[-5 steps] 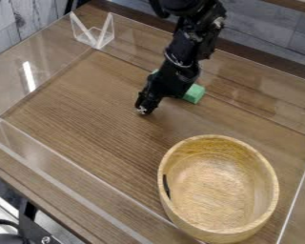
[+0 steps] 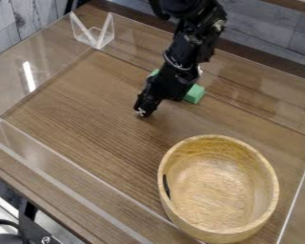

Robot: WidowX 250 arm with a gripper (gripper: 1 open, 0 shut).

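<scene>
The black robot arm reaches down from the top centre of the camera view to my gripper (image 2: 145,106), which is low over the middle of the wooden table. The fingers look shut, though they are dark and small, and nothing clearly shows between them. A green object (image 2: 193,93) lies just behind and right of the gripper, partly hidden by the arm. A large round yellow-tan bowl (image 2: 216,195) stands at the front right.
The wooden table (image 2: 79,129) is clear on the left and in front of the gripper. Clear plastic pieces sit at the back-left corner and the left edge. A dark cable shows at the bottom-left corner.
</scene>
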